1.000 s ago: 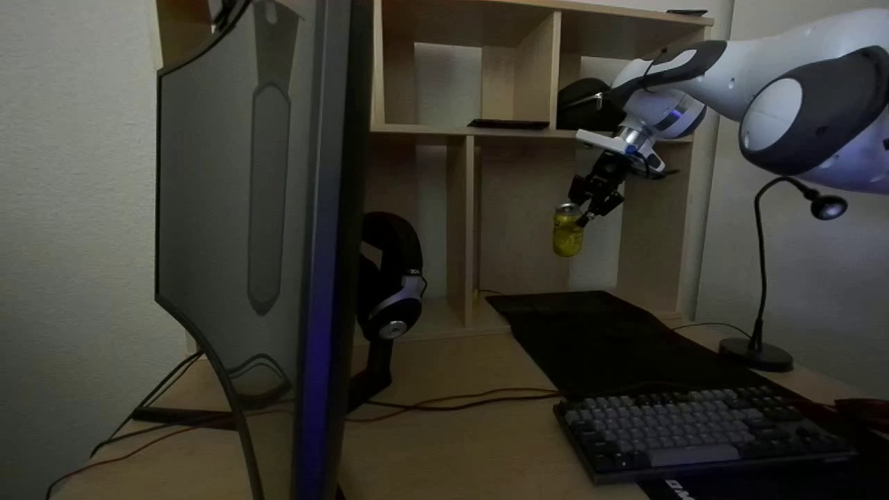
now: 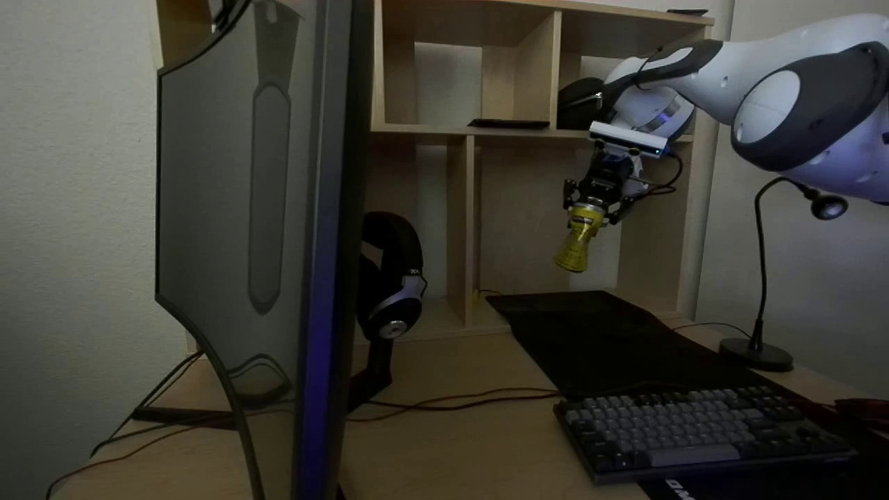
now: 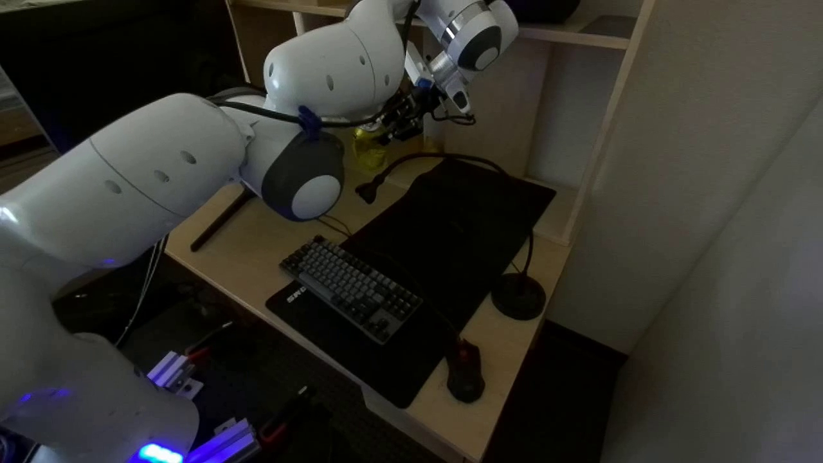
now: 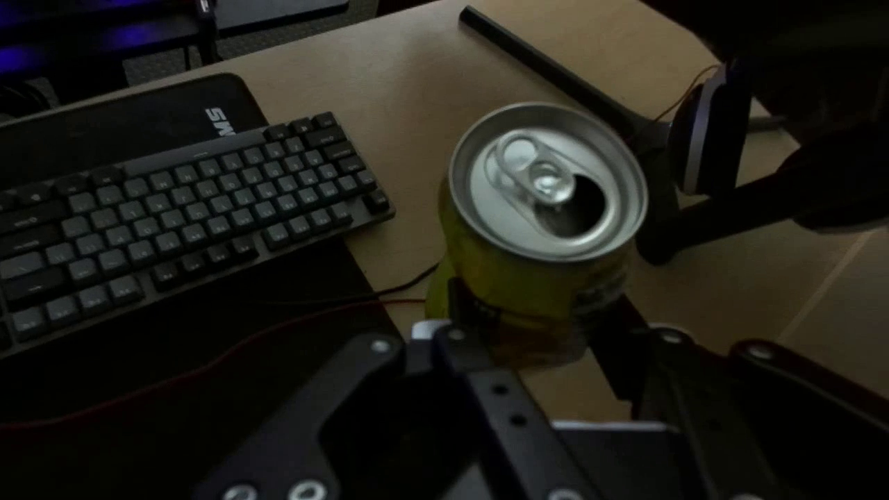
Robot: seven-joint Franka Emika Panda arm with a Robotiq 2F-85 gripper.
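Observation:
A yellow can (image 2: 575, 248) with a silver top hangs in the air in front of the shelf, above the desk. My gripper (image 2: 587, 208) is shut on it, and the can looks dented or pinched around its middle. From the wrist, the lid of the can (image 4: 546, 187) shows its tab and an open drinking hole, while the gripper fingers (image 4: 492, 367) press against its lower side. In the second exterior view the can (image 3: 368, 150) is partly behind the arm, below the gripper (image 3: 386, 132).
Below lie a black desk mat (image 3: 455, 224) and a keyboard (image 2: 700, 425). A lamp (image 2: 755, 350) stands at the right, a mouse (image 3: 465, 370) near the desk's front corner. Headphones (image 2: 392, 275) hang behind the large monitor (image 2: 250, 208). Bare desk lies left of the keyboard.
The wrist has turned and the gripper now points more steeply downward. The can, upright a second ago, is now tilted and a little farther right and lower, still in the gripper.

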